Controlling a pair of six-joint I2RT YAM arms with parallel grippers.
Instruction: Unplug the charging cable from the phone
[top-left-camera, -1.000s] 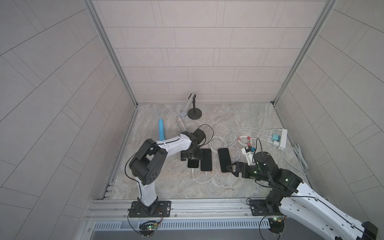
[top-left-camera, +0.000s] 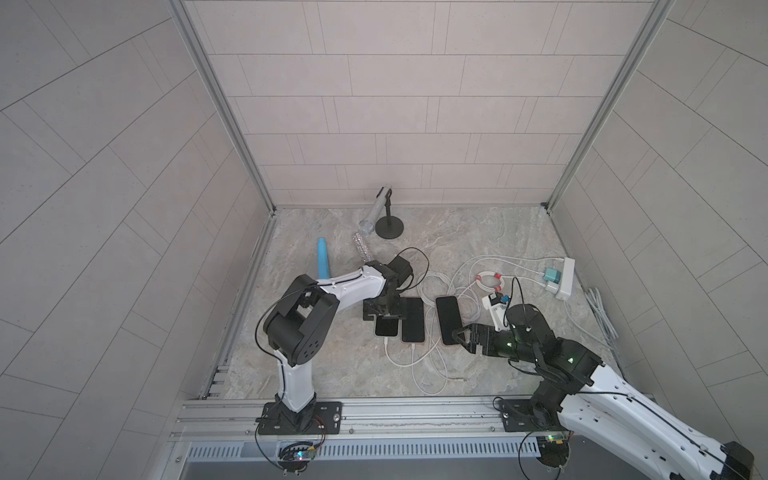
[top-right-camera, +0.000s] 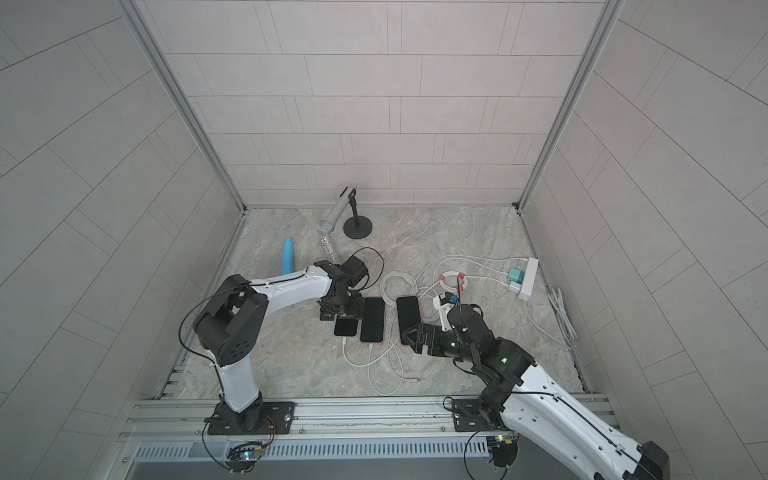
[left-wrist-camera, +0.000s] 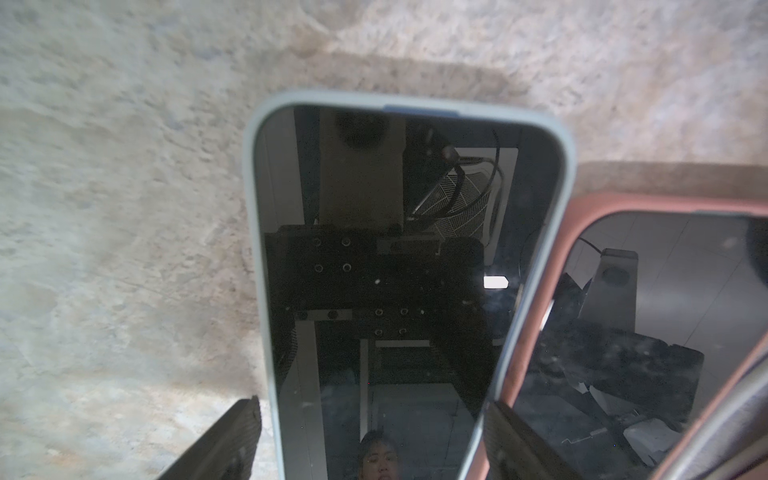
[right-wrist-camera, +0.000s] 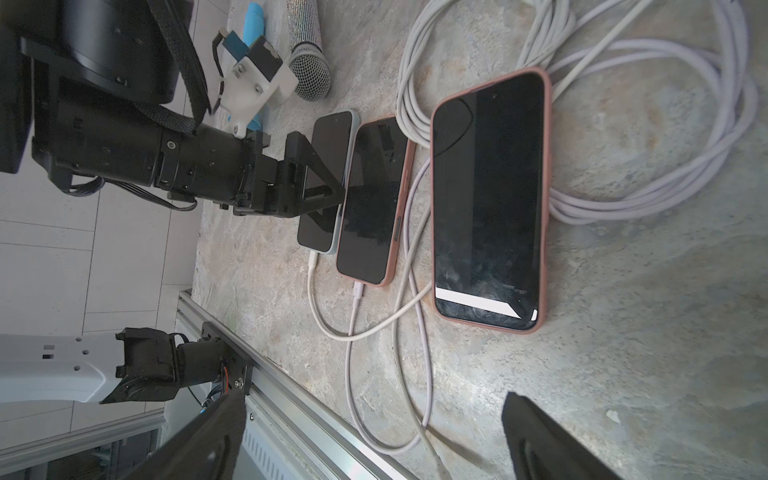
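Observation:
My left gripper straddles a pale-blue-cased phone (left-wrist-camera: 376, 224) from above, fingers apart at both long sides. Beside it lies a pink-cased phone (left-wrist-camera: 648, 312); another pink-cased phone (right-wrist-camera: 488, 200) lies further right. In the right wrist view, a white cable plug (right-wrist-camera: 313, 260) is in the blue phone's bottom end and a lilac plug (right-wrist-camera: 357, 293) in the middle phone's. My right gripper is open, near the rightmost phone, nothing between its fingers.
Cable coils (right-wrist-camera: 656, 196) lie behind and right of the phones. A power strip (top-left-camera: 565, 277) is at the right, a blue cylinder (top-left-camera: 322, 258) at the left, a black stand (top-left-camera: 389, 226) at the back. The left foreground is mostly clear.
The left arm has shifted very slightly over the blue phone. The right arm and the objects look unchanged.

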